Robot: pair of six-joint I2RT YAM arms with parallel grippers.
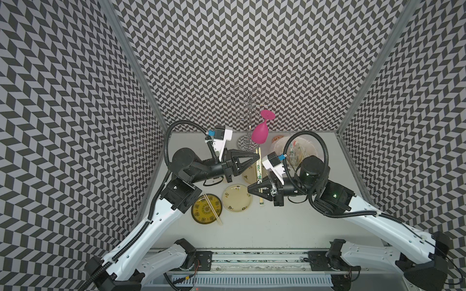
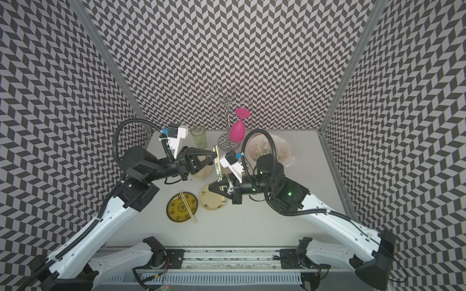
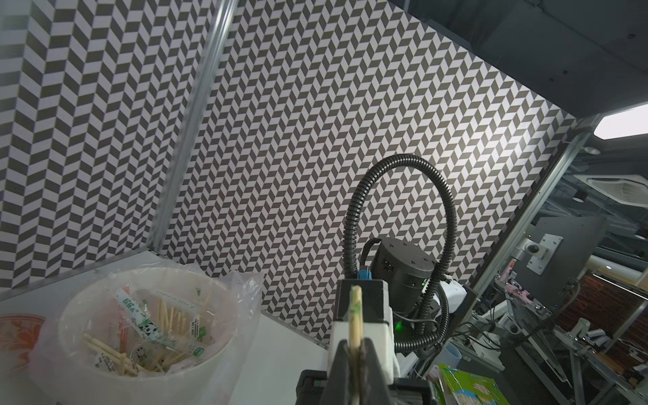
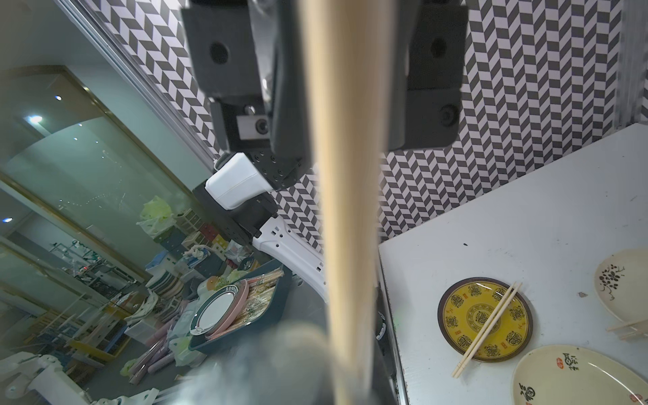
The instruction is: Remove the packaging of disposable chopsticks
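A wrapped pair of chopsticks [image 1: 258,167], pale wood with green-printed packaging, is held between my grippers over the plates, running front to back in both top views. My left gripper [image 1: 256,156] is shut at its far end. My right gripper [image 1: 251,189] is shut near the other end, with crumpled film by its fingers. In the left wrist view the stick's tip [image 3: 355,303] points up from between the fingers; in the right wrist view the pale wood [image 4: 347,216] fills the centre, blurred.
A yellow plate [image 1: 200,213] with loose chopsticks and cream plates [image 1: 237,203] lie below. A lined bin of wrappers and chopsticks [image 3: 81,324] stands back right. A metal rack with a pink item [image 1: 260,132] stands at the back. The front table is clear.
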